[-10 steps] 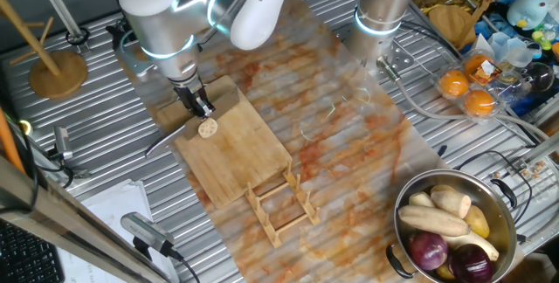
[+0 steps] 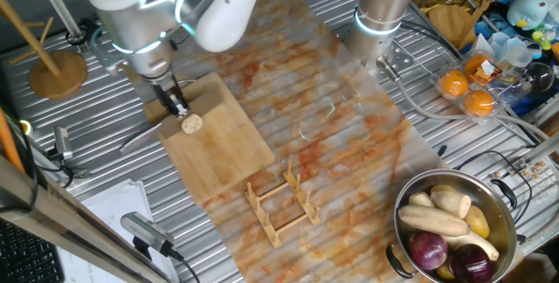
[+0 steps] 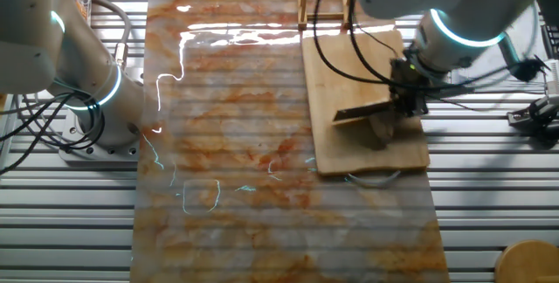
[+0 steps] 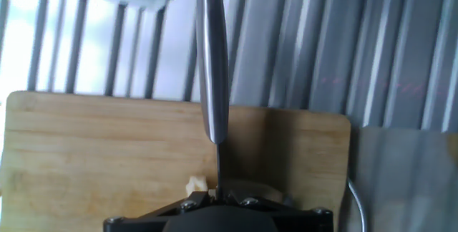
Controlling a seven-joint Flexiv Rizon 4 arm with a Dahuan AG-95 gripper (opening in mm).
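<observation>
A knife is held in my gripper (image 2: 182,111), which is shut on it. In the wrist view the knife's metal handle (image 4: 213,60) points away from me, past the board's edge, with the thin blade (image 4: 219,164) running back between the fingertips. Beneath is a wooden cutting board (image 2: 223,152). A pale round food piece (image 2: 191,124) shows right beside the fingertips; whether it touches the blade, I cannot tell. The second exterior view shows a dark flat blade (image 3: 362,111) low over the board.
A small wooden rack (image 2: 284,209) stands just off the board's near corner. At the lower right, a steel pot (image 2: 406,222) holds pale roots and purple onions. My arm's base (image 2: 380,21) stands at the back. The marbled mat's middle is clear.
Gripper, knife, round piece and board have all shifted left and slightly back together. The board's corner now lies farther from the rack, which has not moved.
</observation>
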